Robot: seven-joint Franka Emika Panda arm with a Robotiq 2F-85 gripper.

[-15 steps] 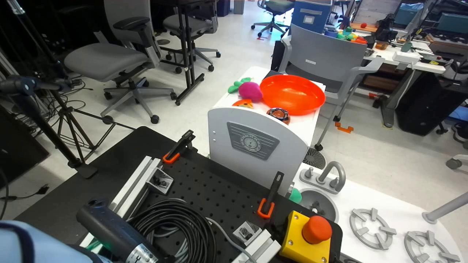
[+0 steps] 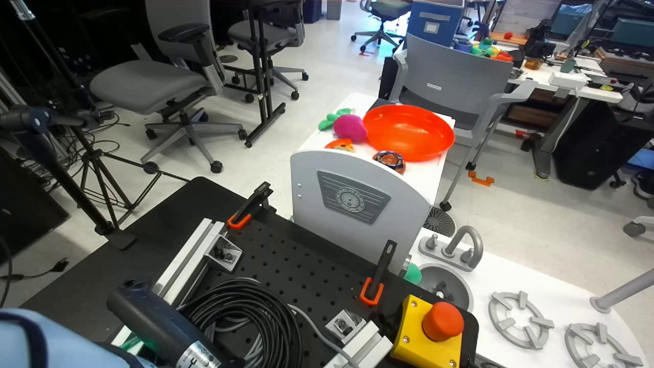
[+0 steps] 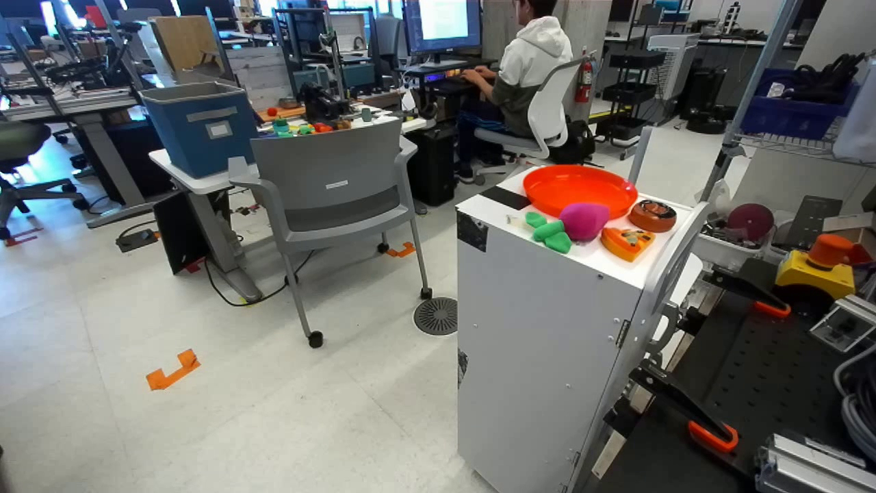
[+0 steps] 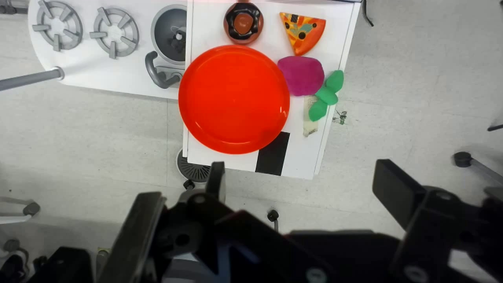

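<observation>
My gripper stands open in the wrist view, its fingers wide apart with only floor showing between them. A round orange-red plate (image 4: 234,99) lies on the white cabinet top, ahead of the fingers in that view. Touching or close to the plate's side is a magenta toy (image 4: 300,75) with green leaf-like pieces (image 4: 326,95). A toy pizza slice (image 4: 304,32) and a brown toy donut (image 4: 243,23) with dark icing rest on the same top. The gripper does not appear in either exterior view.
A toy sink (image 2: 438,287) and burner rings (image 2: 521,320) sit on the lower white counter. The grey backboard (image 2: 358,196) rises beside the cabinet top (image 3: 493,205). Black clamps (image 2: 381,270) and a yellow emergency-stop box (image 2: 429,334) are on the black table.
</observation>
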